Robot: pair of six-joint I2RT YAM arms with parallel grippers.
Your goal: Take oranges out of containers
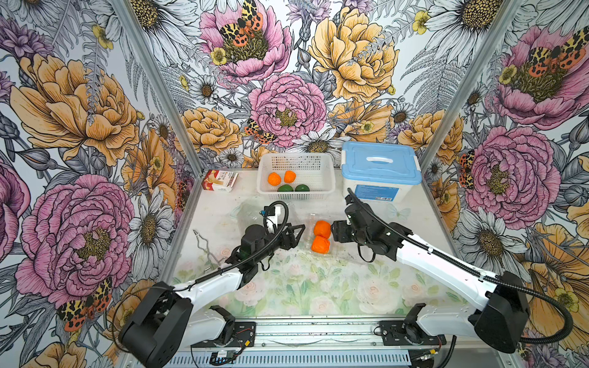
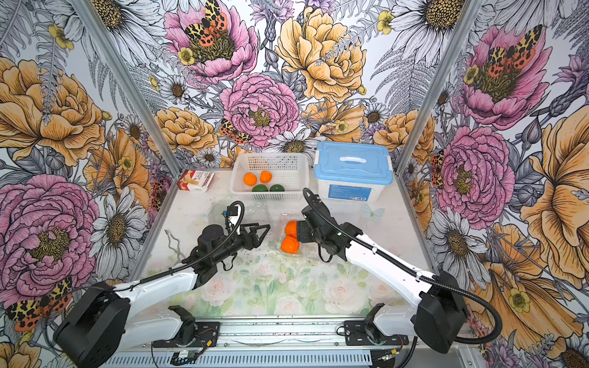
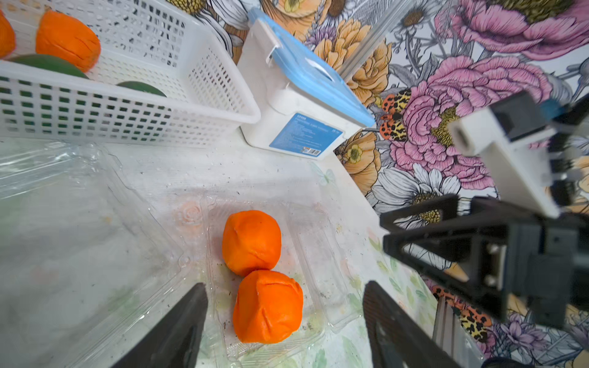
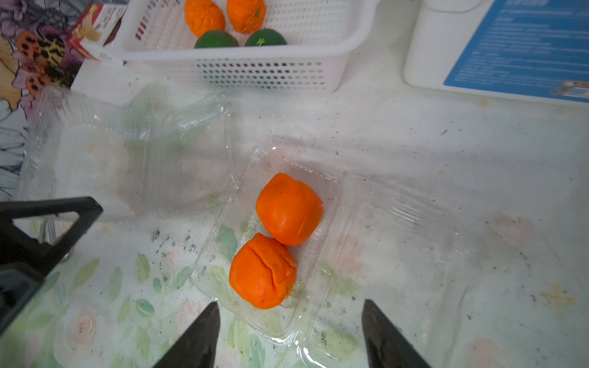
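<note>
Two oranges, a rear one [image 3: 251, 242] and a front one [image 3: 267, 306], sit in a clear plastic container [image 4: 214, 248] at the table's middle, its empty lid half folded out to the right. My left gripper [image 1: 296, 233] is just left of them, part open and empty; my right gripper [image 1: 337, 231] hangs just right of and above them, also part open with nothing visible between its fingers. A second clear container [image 4: 86, 159] lies empty on the left. Two more oranges [image 1: 273, 178] lie with green fruits in a white perforated basket [image 2: 270, 161] at the back.
A lidded blue-and-white box [image 1: 380, 162] stands back right, a carton [image 1: 219, 180] back left, and metal tongs [image 2: 171, 245] at the left. The front of the table is largely clear.
</note>
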